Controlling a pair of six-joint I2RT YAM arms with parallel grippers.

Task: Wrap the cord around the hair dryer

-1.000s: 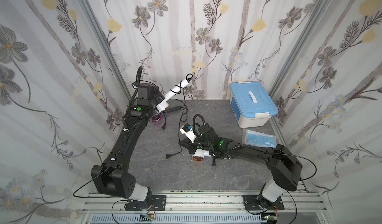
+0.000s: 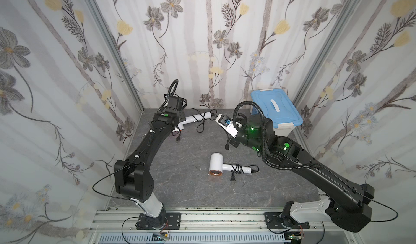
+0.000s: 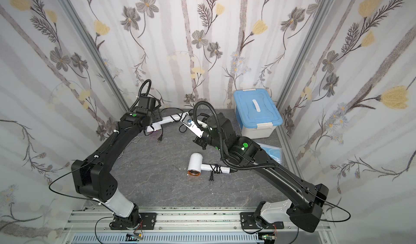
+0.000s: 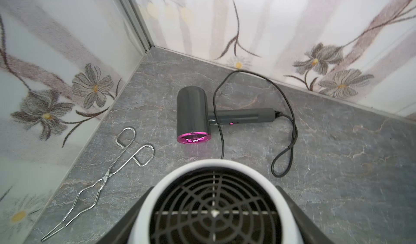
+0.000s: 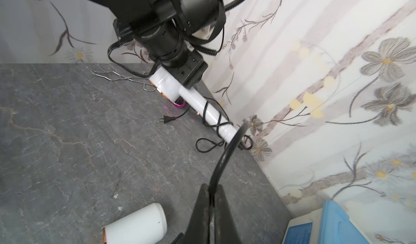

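A white hair dryer with black cord round its handle is at my left gripper (image 2: pixel 176 122) at the back left; its grille fills the bottom of the left wrist view, hiding the fingertips. Beyond it lies a dark grey dryer (image 4: pixel 192 112) with a loose cord (image 4: pixel 291 144). My right gripper is raised right of centre and shut on a black cord, which rises from between its fingertips. A second white dryer (image 2: pixel 216 163), cord wound round its handle, lies on the floor in front.
Metal tongs (image 4: pixel 105 178) lie at the left edge. A lidded box (image 2: pixel 273 105) stands at the back right, with a packet of masks (image 3: pixel 270 153) in front. The middle floor (image 2: pixel 169 166) is fairly clear.
My right gripper has risen and moved back and right with the cord. My left gripper has moved right, and the white dryer there is lower and lies flatter.
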